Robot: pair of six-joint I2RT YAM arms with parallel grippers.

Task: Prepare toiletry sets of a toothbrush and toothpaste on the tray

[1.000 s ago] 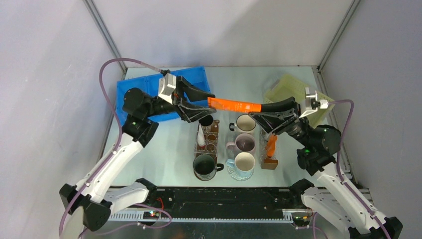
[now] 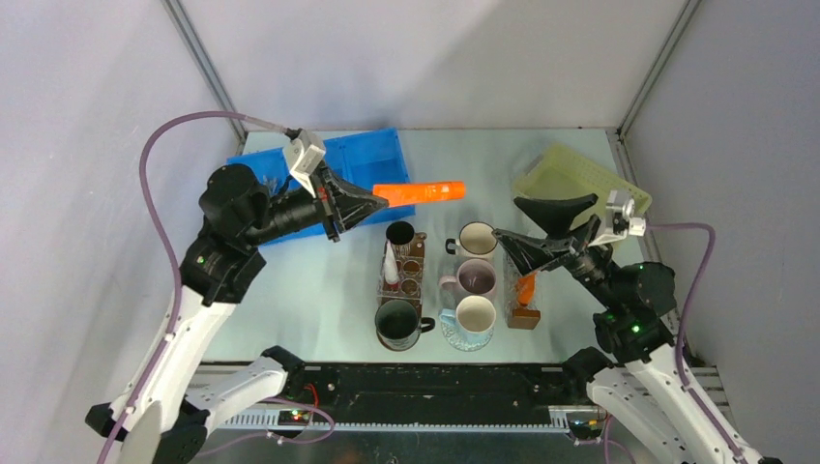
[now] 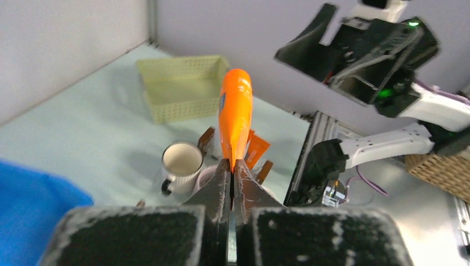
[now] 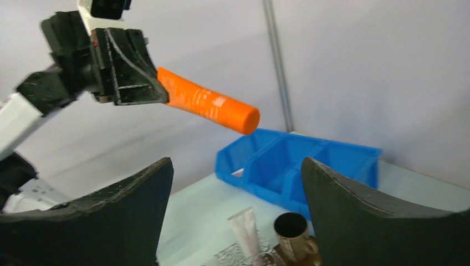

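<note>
An orange toothpaste tube (image 2: 425, 193) hangs over the table with its flat end in my left gripper (image 2: 381, 205), which is shut on it. The left wrist view shows the tube (image 3: 236, 108) standing out from the closed fingertips, cap end away. Across from it my right gripper (image 2: 546, 224) stands open and empty, clear of the tube's cap. The blue sectioned tray (image 2: 392, 153) lies behind the left arm, partly hidden by it. Another orange tube (image 2: 526, 287) is in a holder under the right gripper. A white tube (image 2: 391, 265) is in the left rack.
Three light mugs, among them a blue-handled mug (image 2: 475, 316), stand mid-table; a dark green mug (image 2: 397, 323) is at front left. A yellow-green basket (image 2: 580, 174) sits at the back right. The back middle of the table is bare.
The right gripper held the tube's cap end; it has opened and drawn away to the right. My left gripper, open around the flat end, has closed on it and moved left with the tube.
</note>
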